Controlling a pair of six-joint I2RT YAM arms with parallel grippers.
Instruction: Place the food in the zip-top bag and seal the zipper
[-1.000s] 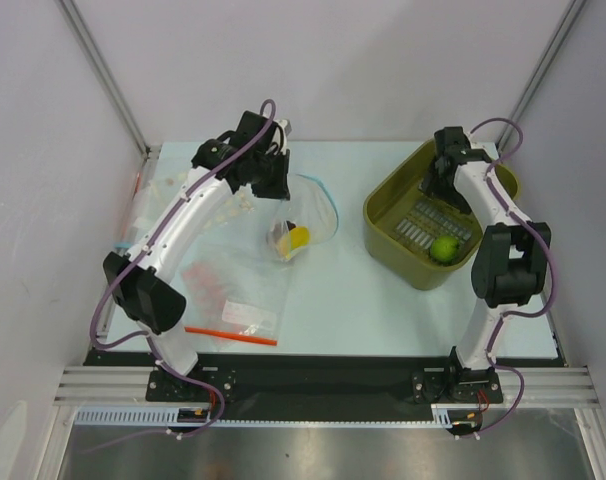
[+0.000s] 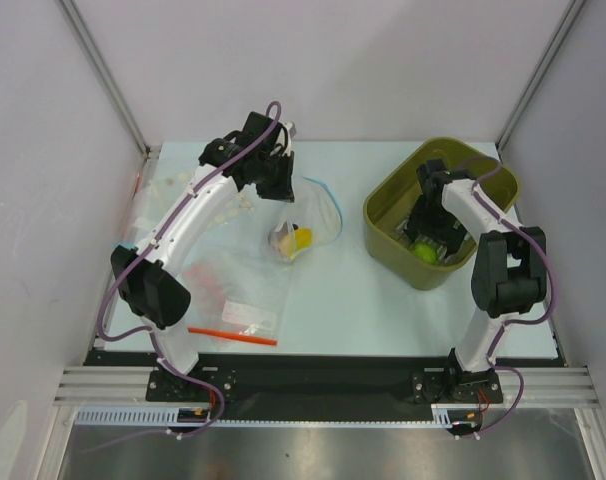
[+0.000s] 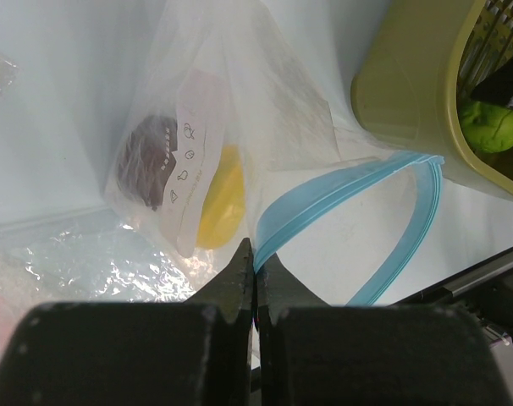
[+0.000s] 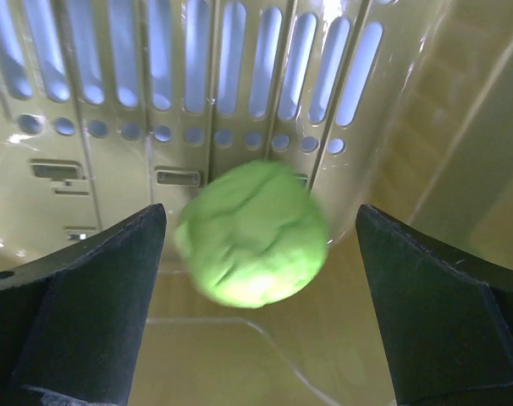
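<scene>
A clear zip bag (image 2: 318,210) with a blue zipper (image 3: 341,182) holds a yellow food (image 3: 223,203) and a dark round item (image 3: 145,159). My left gripper is shut at the bag's edge by the zipper, pinching the thin film; the bag's mouth stands open. Inside the olive bin (image 2: 393,255), my right gripper stands open around a green round food (image 4: 248,233) on the perforated floor, one finger on either side of it, blurred.
Another flat bag with an orange zipper (image 2: 233,335) lies at front left, and more clear plastic (image 2: 158,200) at back left. Table space between the left bags and the bin's front is clear.
My right arm has moved toward the front of the bin and down over the green food. My left arm and the bag have shifted very slightly.
</scene>
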